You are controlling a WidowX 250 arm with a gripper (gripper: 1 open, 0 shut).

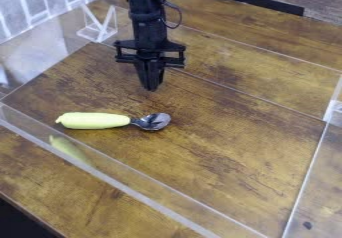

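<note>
My black gripper [151, 83] hangs over the wooden table at the upper middle, its narrow tip pointing down with nothing visible between the fingers; it looks shut. In front of it, lower in the view, lies a spoon [151, 121] with a silver bowl and a pale yellow-green handle. The gripper is apart from it.
Clear plastic walls edge the workspace, one along the lower left [120, 172] and one at the right [323, 162]. A white bracket [98, 24] stands at the back left. The right and front of the wooden surface [234, 147] are bare.
</note>
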